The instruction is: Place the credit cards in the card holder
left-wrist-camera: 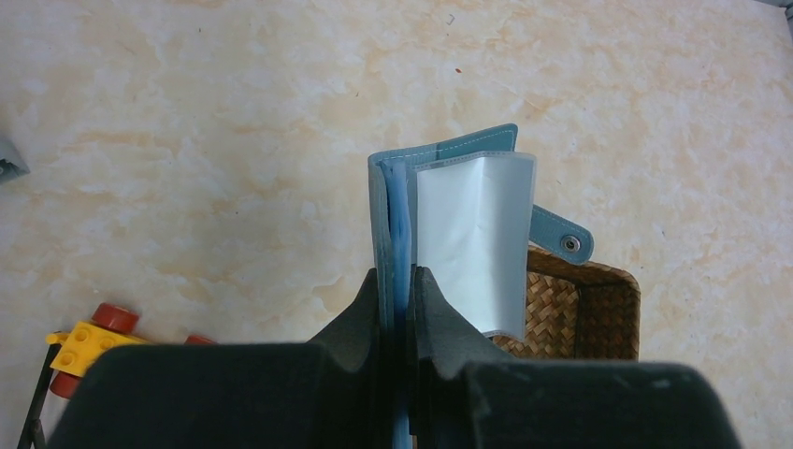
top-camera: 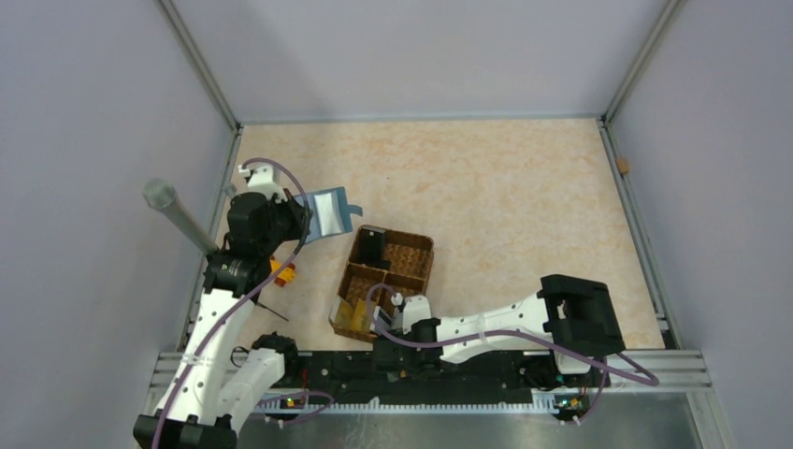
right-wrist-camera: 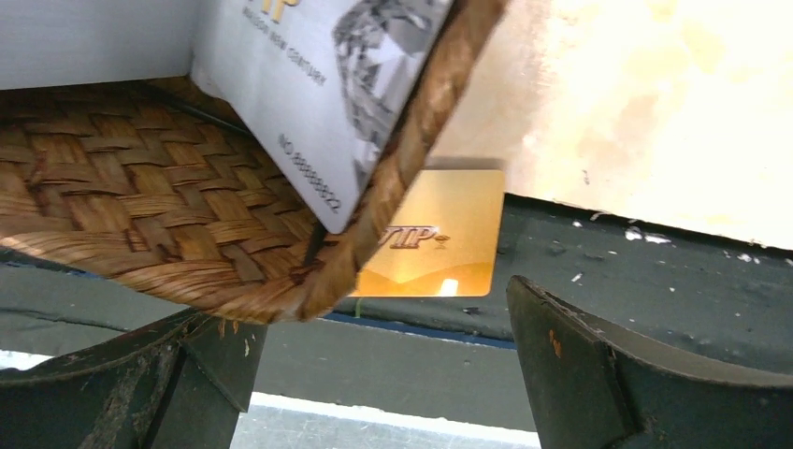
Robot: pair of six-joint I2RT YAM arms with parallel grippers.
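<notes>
My left gripper is shut on the blue card holder (left-wrist-camera: 439, 150), which hangs open with its white clear sleeve (left-wrist-camera: 472, 238) showing. From above, that holder (top-camera: 329, 213) sits just beyond the basket's far left corner. My right gripper is open, nothing between its fingers. A gold VIP card (right-wrist-camera: 449, 243) lies flat on the dark strip at the table's front edge, ahead of the open fingers and partly covered by the basket rim. Inside the basket, a silver card (right-wrist-camera: 309, 103) leans against the wall. Other yellowish cards (top-camera: 359, 314) stand in the front left compartment.
The woven basket (top-camera: 409, 234) has several compartments; a black item (top-camera: 371, 246) is in the back left one. Its rim stands close to the right gripper. A yellow-and-red toy (top-camera: 282, 272) lies left of it. Table to the right is clear.
</notes>
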